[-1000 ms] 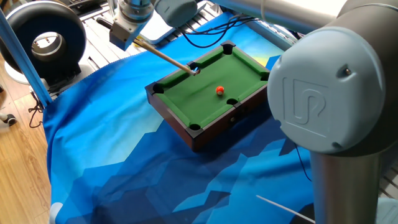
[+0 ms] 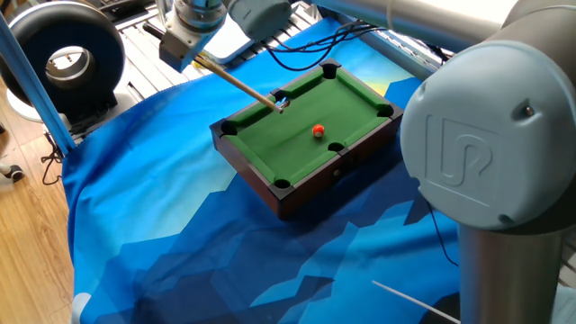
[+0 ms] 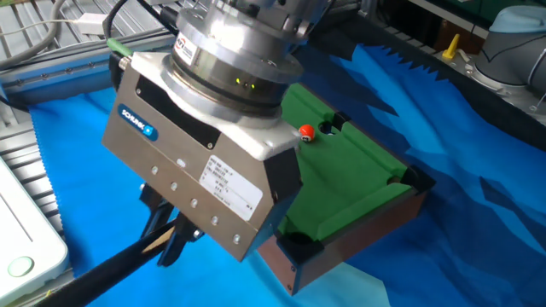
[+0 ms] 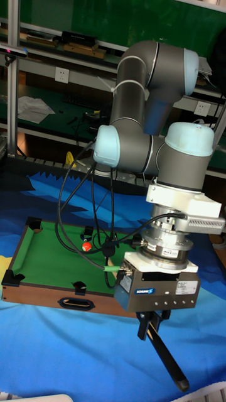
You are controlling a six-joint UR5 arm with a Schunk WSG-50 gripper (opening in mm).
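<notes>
My gripper (image 3: 167,236) is shut on a cue stick, with its dark fingers (image 3: 177,246) on either side of the shaft. The cue (image 2: 238,83) has a pale wooden front and a dark butt, seen in exterior view 3 as the black handle (image 4: 167,358). Its tip reaches over the near rail by a side pocket, above the green felt. An orange-red ball (image 2: 318,131) with a white patch rests on the small pool table (image 2: 288,144), a short gap from the tip. Whether the tip touches the felt I cannot tell.
Blue patterned cloth (image 2: 153,189) lies under and around the pool table, mostly clear. Black cables (image 4: 63,208) hang from my arm over the table. A thin white rod (image 2: 414,301) lies by the arm's base, and a black ring-shaped object (image 2: 67,58) stands at the left.
My arm's large joint has shifted right in exterior view 1. The cue and its tip have moved only slightly. The ball and pool table have stayed in place.
</notes>
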